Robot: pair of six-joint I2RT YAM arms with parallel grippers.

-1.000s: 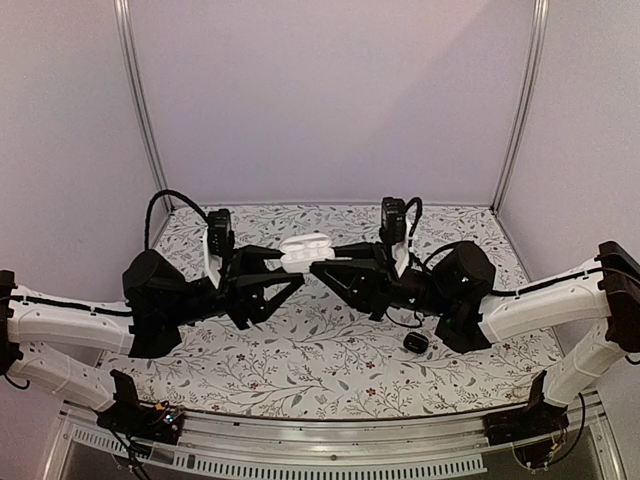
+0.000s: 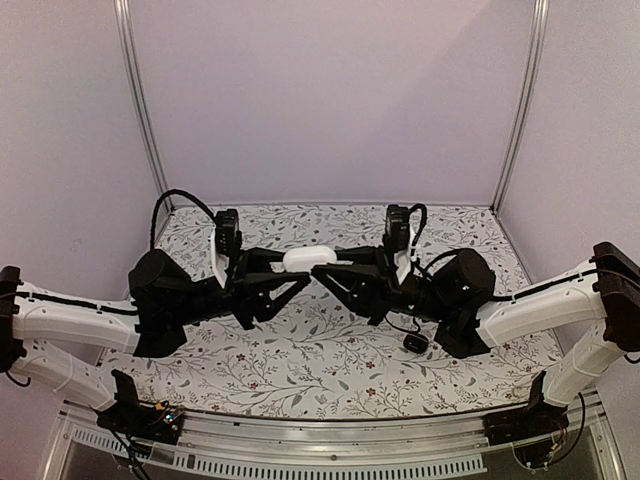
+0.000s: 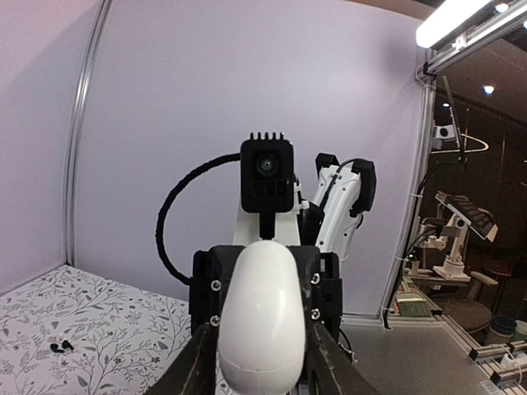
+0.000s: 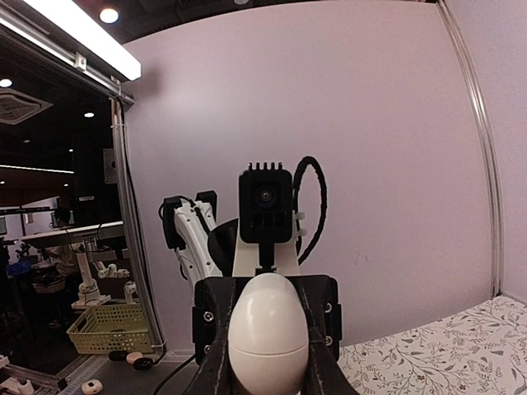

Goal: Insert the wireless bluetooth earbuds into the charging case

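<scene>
A white charging case [image 2: 308, 258] is held in mid-air between my two grippers, over the middle of the table, and its lid looks closed. My right gripper [image 2: 330, 262] is shut on it from the right. My left gripper [image 2: 288, 265] reaches to its left end; how far its fingers are open is hard to tell. The case fills the lower middle of both wrist views, as a rounded white body [image 3: 260, 321] in the left one and with a lid seam showing [image 4: 268, 329] in the right one. Whether earbuds are inside is hidden.
A small black object [image 2: 415, 342] lies on the floral table [image 2: 330, 370] at the right, below the right gripper. The back of the table is clear, bounded by white walls at the back and sides.
The case's lid, raised a second ago, now looks closed. My left gripper has shifted slightly right.
</scene>
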